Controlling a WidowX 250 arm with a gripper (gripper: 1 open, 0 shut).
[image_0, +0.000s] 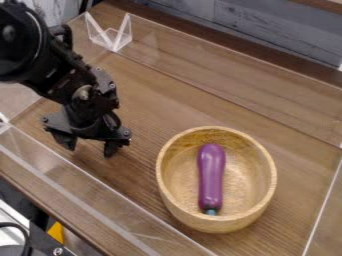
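Note:
My black gripper (91, 142) hangs low at the left of the table, its fingers pointing down at the bare wood and standing apart, with no object visible between them. To its right, a light wooden bowl (179, 200) holds a long purple eggplant-like object (211, 175) with a small blue tip at its lower end.
A clear plastic V-shaped piece (110, 34) stands at the back left. Behind the bowl, the middle and right of the table (227, 85) are clear up to the grey back wall. The table's front left edge runs below the gripper, with cables beneath it.

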